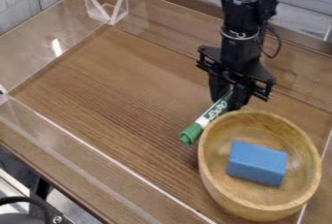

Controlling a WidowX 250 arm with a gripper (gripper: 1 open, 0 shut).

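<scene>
My black gripper (227, 90) reaches down at the upper middle right, just over a green stick-like object (203, 122) with a pale end, which lies slanted against the rim of a tan bowl. Whether the fingers are open or closed on it I cannot tell; the arm hides the contact. The bowl (259, 206) holds a blue block (257, 163) at the lower right.
The wooden table (104, 102) is clear to the left and middle. Clear plastic edges run along its left side, and a pale wall stands behind at the back right.
</scene>
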